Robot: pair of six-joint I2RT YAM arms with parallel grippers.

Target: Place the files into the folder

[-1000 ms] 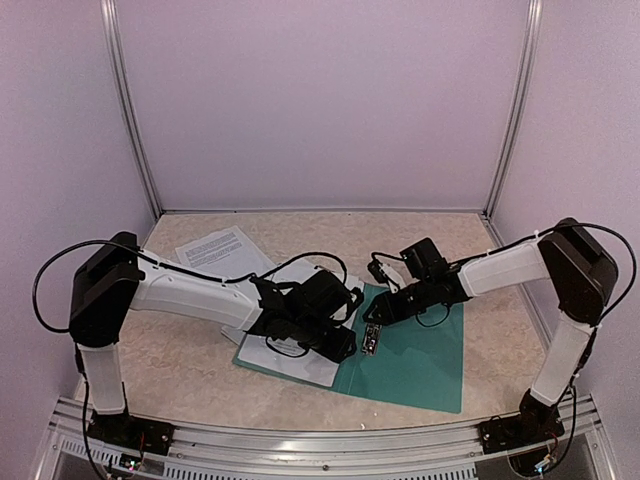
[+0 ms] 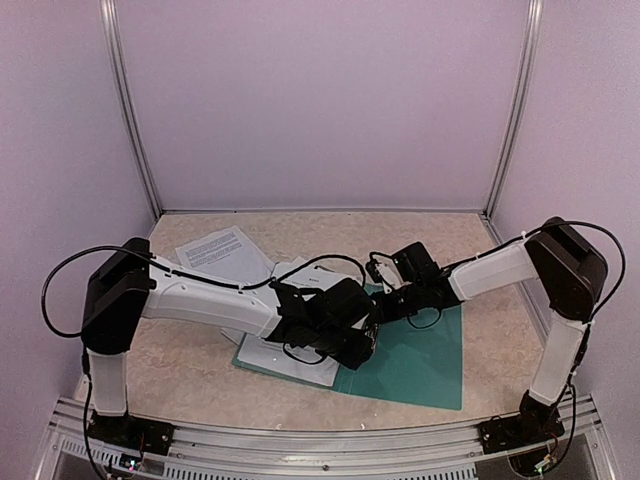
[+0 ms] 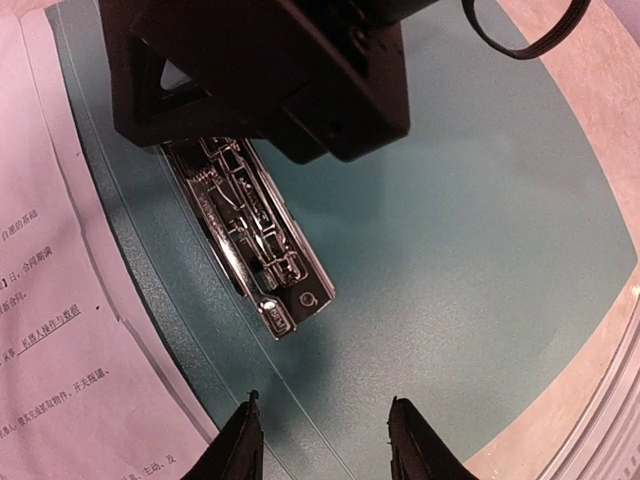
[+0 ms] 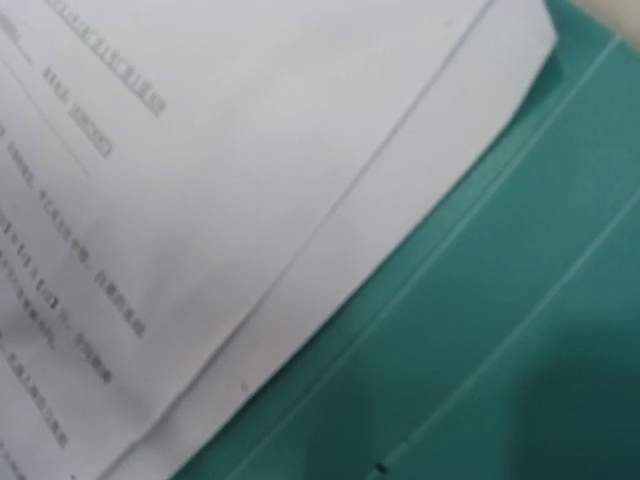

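Observation:
The teal folder lies open, with white sheets on its left half. In the left wrist view a metal clip bar runs on the teal surface beside the sheet edge, partly under the right gripper's dark housing. My left gripper is open over the folder, below the clip, nothing between its fingers. My right gripper is at the folder's spine near the clip; its fingers are hidden or too small to tell. The right wrist view shows paper lying along the teal folder's creases.
More printed sheets lie at the back left. Bare table is free at the right and front. Both arms are close together over the folder, and walls enclose the sides and back.
My left arm has moved right over the spine, now covering much of the metal clip in the top view. The right arm has shifted slightly.

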